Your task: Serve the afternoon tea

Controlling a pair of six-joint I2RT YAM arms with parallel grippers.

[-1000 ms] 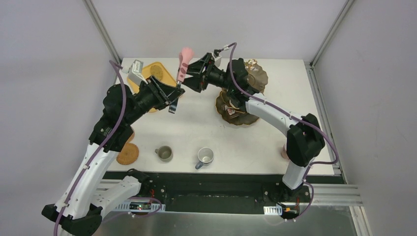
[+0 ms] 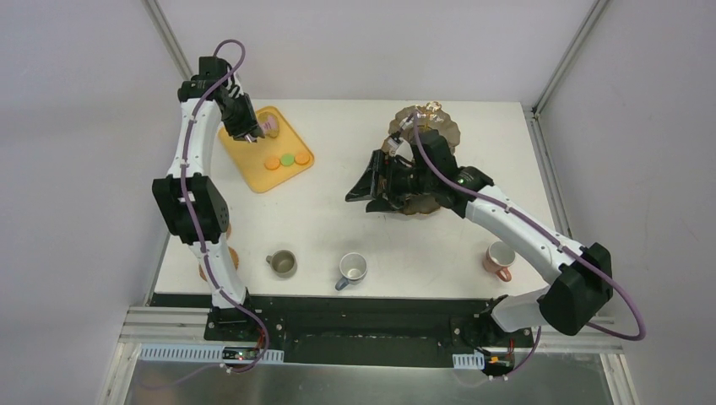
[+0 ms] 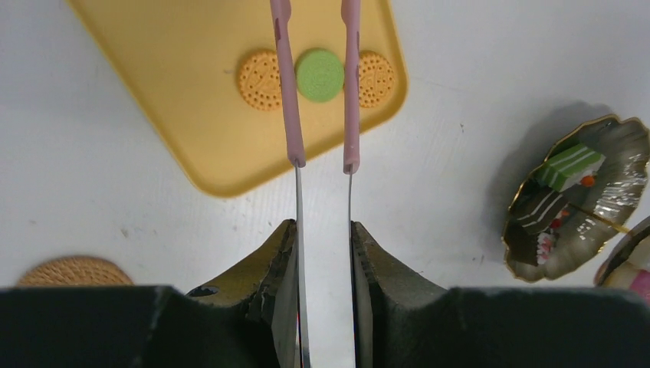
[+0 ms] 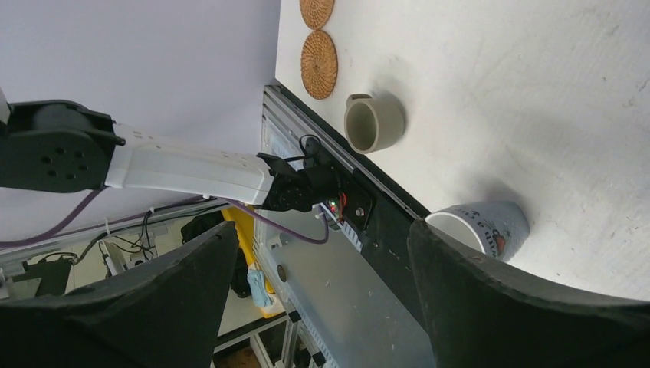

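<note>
My left gripper (image 2: 251, 137) is over the yellow tray (image 2: 252, 171), shut on pink-and-metal tongs (image 3: 289, 100); their metal strips run between its fingers and the pink arms stand apart, pointing away. On the tray lie a green round (image 3: 320, 75) and two biscuits (image 3: 259, 80), close by the pink arms. A scalloped tiered stand (image 2: 445, 122) holds cake-like pieces (image 3: 569, 167), seen in the left wrist view; my right arm partly covers it from above. Beside it, my right gripper (image 2: 358, 203) is open with nothing between its fingers.
Toward the front edge stand a grey-green mug (image 2: 284, 263), a blue-white mug (image 2: 353, 265) and, at right, a pink mug (image 2: 496, 258). Two woven coasters (image 4: 319, 64) lie at the left, largely under my left arm. The table's middle is clear.
My left gripper has gone from mid-table to over the tray, turning the pink end of the tongs toward it. The right gripper has drawn back from the tongs, toward the stand and the front.
</note>
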